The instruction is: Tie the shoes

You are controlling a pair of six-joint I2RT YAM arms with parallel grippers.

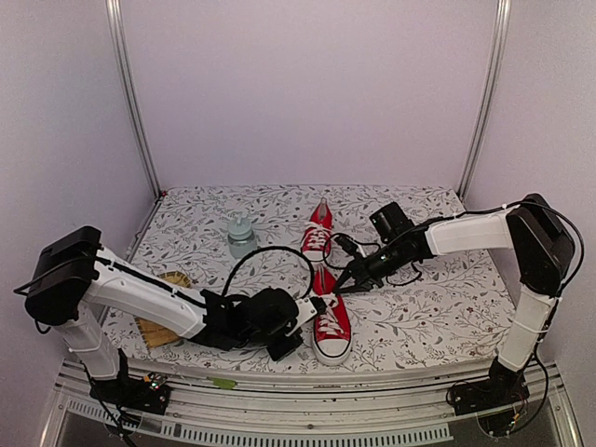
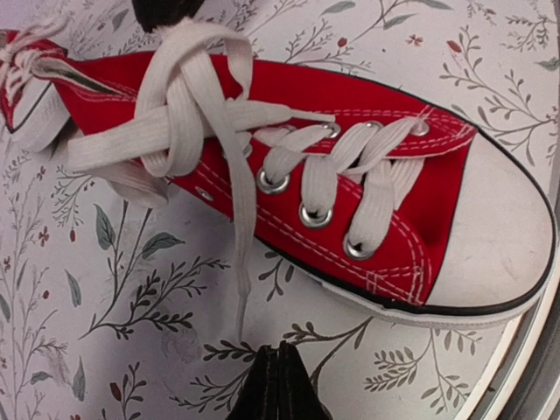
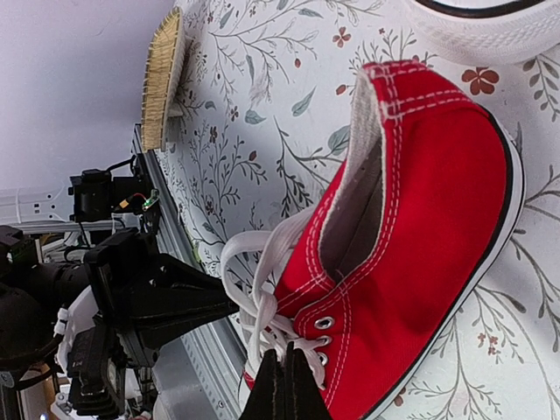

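The near red shoe (image 1: 332, 340) lies with its white toe toward the table's front edge. Its white lace (image 2: 179, 131) is crossed in a loose knot and bulky loops over the ankle end. From the knot a free lace end (image 2: 241, 297) dangles over the shoe's side, its tip just beyond my left fingertips. My left gripper is shut with nothing between its fingers, beside the shoe. At the top of the left wrist view, my right gripper meets the upper lace loop; its fingers look shut on lace, though the contact is partly hidden.
A second red shoe (image 1: 318, 233) stands behind the first. A glass jar (image 1: 241, 237) is at the back left, and a woven basket (image 1: 160, 331) sits by the left arm. Patterned table right of the shoes is clear.
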